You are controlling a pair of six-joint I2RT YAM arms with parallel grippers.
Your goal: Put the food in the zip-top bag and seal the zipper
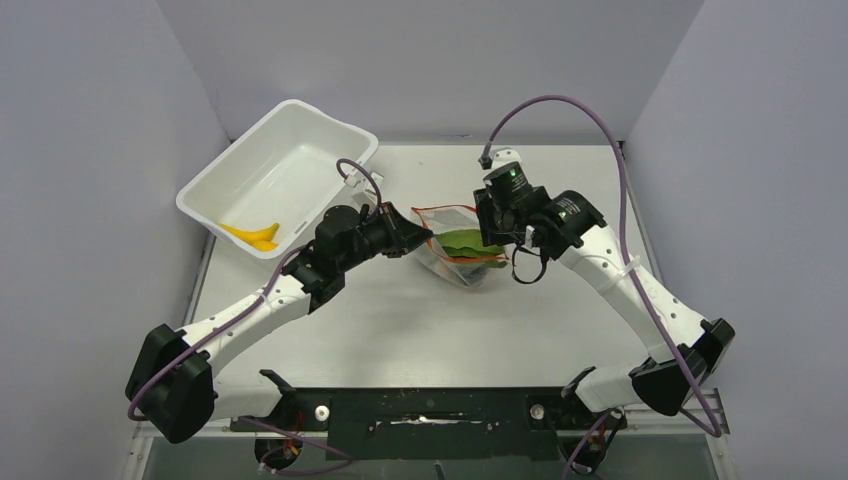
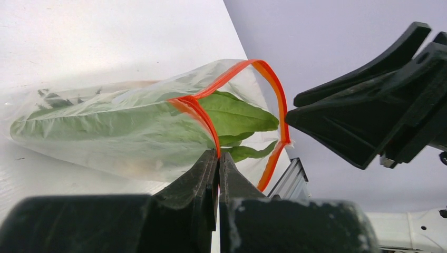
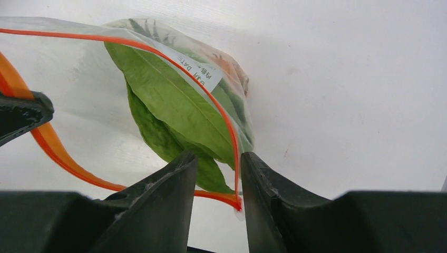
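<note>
The clear zip top bag (image 1: 452, 268) lies on the table with its orange-edged mouth gaping wide. Inside it is a green leaf-like food (image 2: 237, 117) (image 3: 168, 100). At the mouth's left side, my left gripper (image 1: 429, 236) is shut, pinching the orange rim (image 2: 205, 117). My right gripper (image 1: 488, 243) stands open at the opposite corner. In the right wrist view, the orange edge passes through the gap between its fingers, which are not closed on it. A printed label (image 3: 203, 74) shows on the bag.
A white bin (image 1: 290, 165) at the back left holds yellow banana-like food (image 1: 255, 236). Grey walls bound the table at both sides and the back. The table (image 1: 440, 340) in front of the bag is clear.
</note>
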